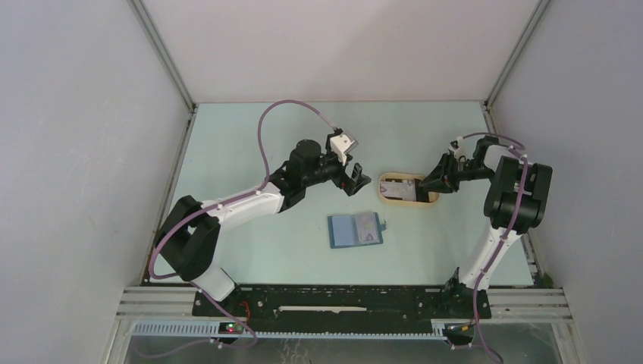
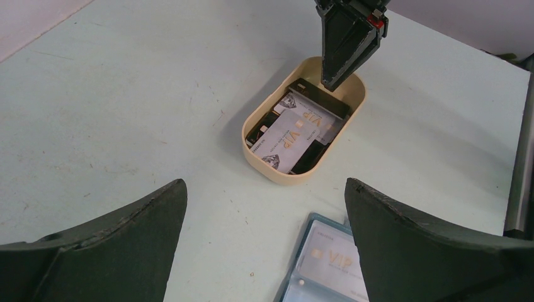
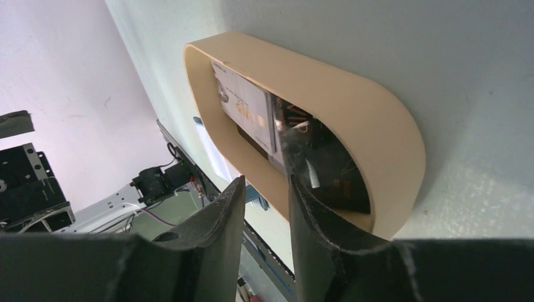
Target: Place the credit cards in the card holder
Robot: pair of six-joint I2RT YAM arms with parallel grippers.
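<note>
A cream tray (image 1: 387, 199) holds several silver VIP cards (image 2: 281, 142) and black cards (image 3: 330, 176). My right gripper is over the tray's right end; in the right wrist view its fingertips are close together, and whether a card is between them is unclear. The blue-edged card holder (image 1: 356, 244), with a VIP card (image 2: 331, 256) in it, lies in front of the tray. My left gripper stands open with nothing between its fingers, left of the tray.
The table (image 1: 235, 129) is clear behind and to the left. Side walls and rails border it; the right arm is near the right edge.
</note>
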